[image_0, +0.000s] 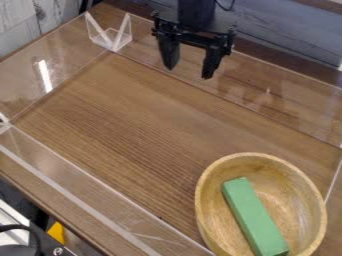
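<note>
My black gripper (191, 56) hangs at the top centre over the wooden tray floor, its two fingers standing wide apart with nothing between them. A long green block (254, 216) lies in a round wooden bowl (211, 201) at the bottom right.
A white wire-like or clear angular object (111, 34) is at the upper left corner of the wooden floor (147, 120). Clear side walls edge the tray. The middle and left of the floor are otherwise bare.
</note>
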